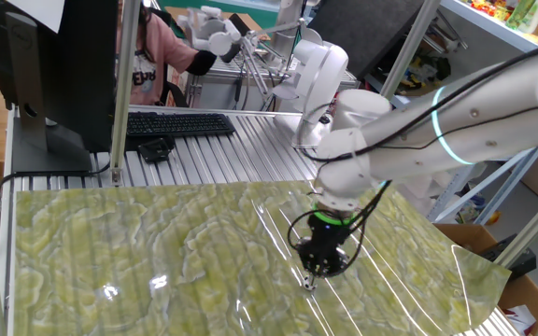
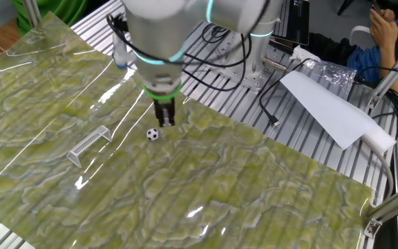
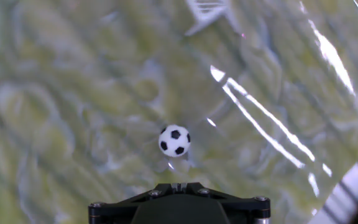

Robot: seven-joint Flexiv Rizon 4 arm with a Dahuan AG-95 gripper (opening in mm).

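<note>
A small black-and-white soccer ball [image 2: 153, 134] rests on the green marbled sheet, and in the wrist view the same ball [image 3: 175, 141] shows whole, just beyond the gripper. Left of it in exterior view 2 stands a small white goal [image 2: 88, 146]; part of that goal [image 3: 211, 11] also appears at the wrist view's top edge. My black gripper [image 2: 166, 124] points down close beside the ball, with a gap between them. Its fingers [image 3: 179, 187] look shut together with nothing between them. In exterior view 1 the gripper [image 1: 310, 283] hangs low over the sheet.
The glossy marbled sheet [image 2: 254, 180] is mostly bare around ball and goal. A white paper sheet [image 2: 330, 111] and a loose cable [image 2: 271, 114] lie on the metal table behind. A keyboard [image 1: 180, 124] and monitor stand at the back left in exterior view 1.
</note>
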